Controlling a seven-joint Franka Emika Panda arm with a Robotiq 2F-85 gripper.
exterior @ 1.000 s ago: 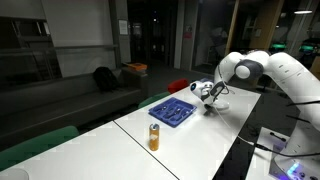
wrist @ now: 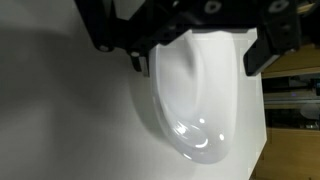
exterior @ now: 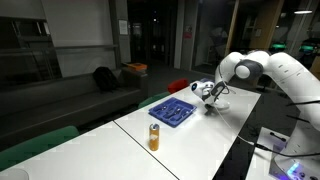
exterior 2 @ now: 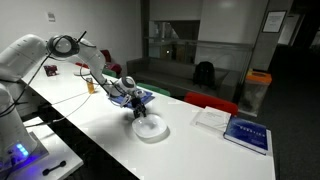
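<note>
A white round dish (exterior 2: 152, 127), a plate or shallow bowl, rests on the white table. My gripper (exterior 2: 139, 112) is low at the dish's edge, on the side toward the blue tray, and it is open. Much of the dish fills the wrist view, where its white rim (wrist: 205, 148) curves round toward the camera. The dark gripper parts overlap the near rim there; whether the fingers straddle it or stand beside it I cannot tell. In the first exterior view the arm partly covers the dish (exterior: 223, 101).
A blue tray (exterior: 172, 112) holding several small items lies beside the arm. An orange and white container (exterior: 154, 138) stands nearer the front. At the right in the second exterior view are a white and blue box (exterior 2: 212, 118) and a blue book-like item (exterior 2: 247, 133). Much tabletop is bare.
</note>
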